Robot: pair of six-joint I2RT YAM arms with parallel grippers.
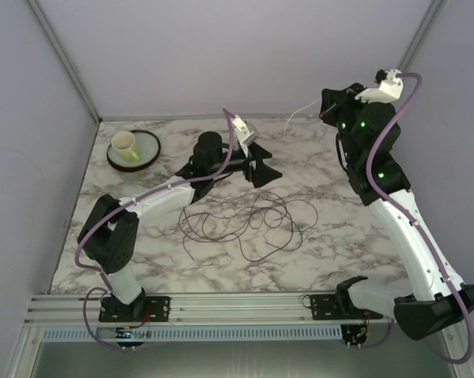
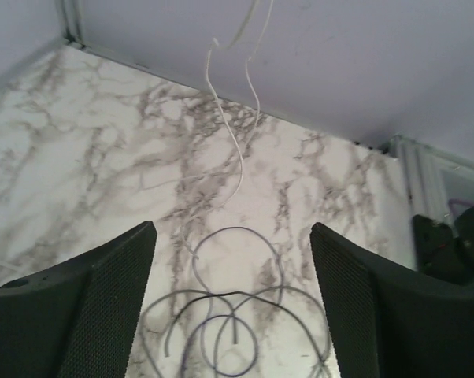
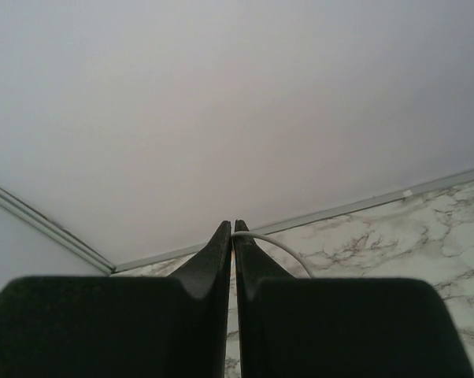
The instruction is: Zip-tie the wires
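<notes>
Thin dark wires (image 1: 220, 240) lie loosely coiled in the middle of the marble-patterned table. My right gripper (image 1: 324, 116) is raised at the back right, shut on a thin white zip tie (image 1: 301, 109). In the right wrist view, the tie (image 3: 286, 248) comes out from between the fingertips and curves to the right. Just behind the wires, my left gripper (image 1: 275, 162) has its fingers apart. The left wrist view shows nothing gripped between them; the hanging tie (image 2: 239, 150) and the looped wires (image 2: 235, 294) appear beyond.
At the back left a yellow-green mug (image 1: 125, 145) stands on a dark-rimmed plate (image 1: 152, 150). Grey walls (image 1: 205, 55) close off the back and sides. Bare tabletop (image 1: 158, 264) lies left of the wires and in front of them.
</notes>
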